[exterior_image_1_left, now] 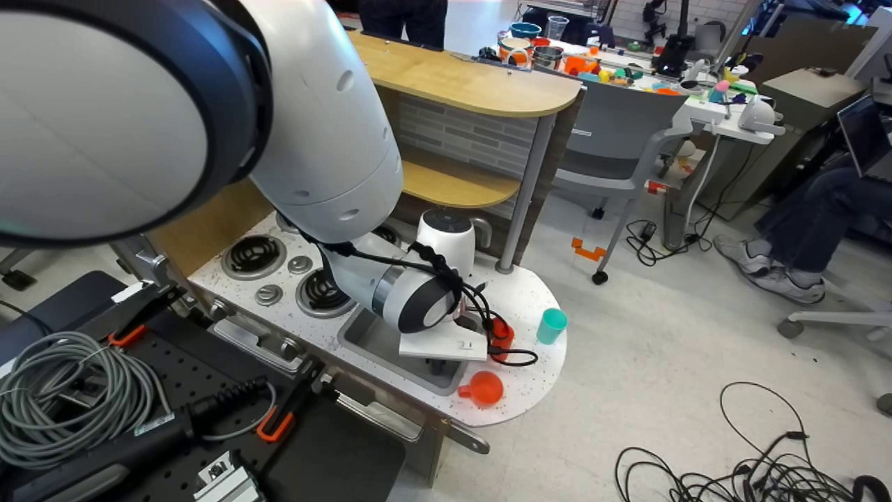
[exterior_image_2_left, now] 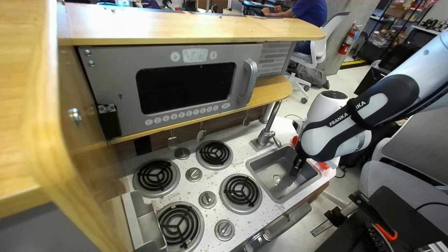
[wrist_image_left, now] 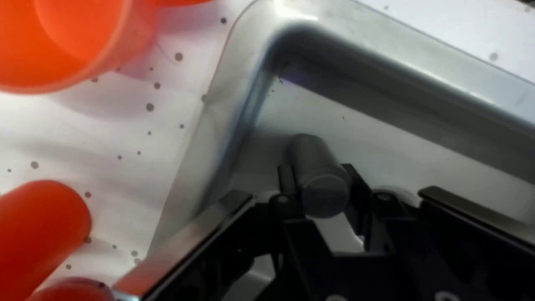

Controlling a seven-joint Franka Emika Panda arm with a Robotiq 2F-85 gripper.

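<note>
In the wrist view my gripper is shut on a small dark grey cylinder [wrist_image_left: 326,193], a finger on either side of it. The cylinder's rounded end points toward the camera, and its far part reaches over the sink floor. Around it lies the grey metal sink [wrist_image_left: 198,125], with a wall and corner close to the fingers. From the second exterior view, the dark fingers [exterior_image_2_left: 296,167] reach down inside the sink [exterior_image_2_left: 259,168], near its right side. The held piece cannot be made out there. In the first exterior view the hand hides the fingertips.
On the counter beside the sink stand an orange cup [exterior_image_1_left: 485,389], another red-orange piece [exterior_image_1_left: 502,339] and a teal cup [exterior_image_1_left: 552,326]. A faucet [exterior_image_2_left: 264,136] rises at the sink's back left. Stove burners [exterior_image_2_left: 242,193] lie left of it.
</note>
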